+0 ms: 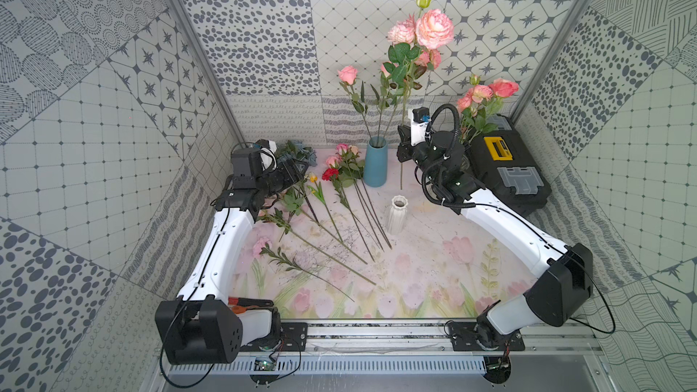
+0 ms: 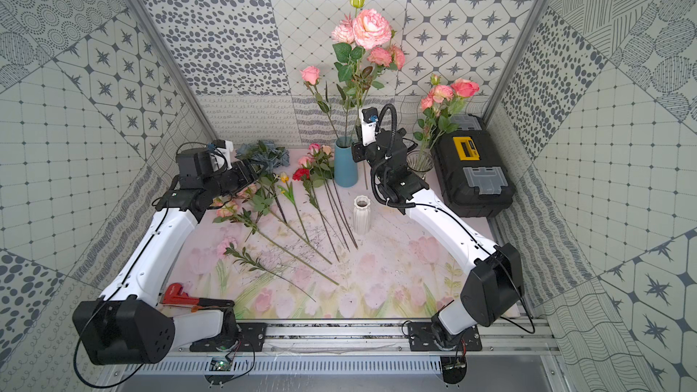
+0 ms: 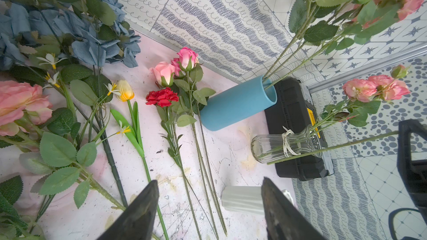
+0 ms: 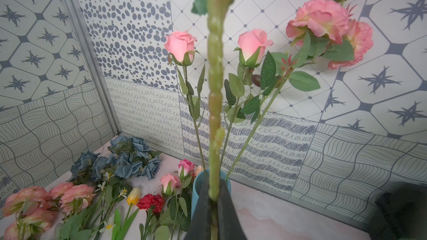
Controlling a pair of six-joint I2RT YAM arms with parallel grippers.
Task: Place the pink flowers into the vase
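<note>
A tall pink flower with a large ruffled bloom [image 1: 435, 27] and a bud above it stands upright. My right gripper is shut on its stem [image 4: 215, 142], to the right of the blue vase [image 1: 375, 165]. In the top left view the stem's bare lower end hangs below the gripper, outside the vase. Other pink flowers [image 4: 180, 46] stand in the blue vase. At the left my left gripper is open, its fingers [image 3: 144, 204] empty. More pink flowers [image 3: 22, 106] lie on the table near it.
A white ribbed vase [image 1: 398, 214] stands mid-table. At the right are a glass vase [image 3: 284, 145] with pink flowers and a black toolbox [image 1: 512, 170]. Red and yellow flowers with long stems cover the table's left half; its front right is clear.
</note>
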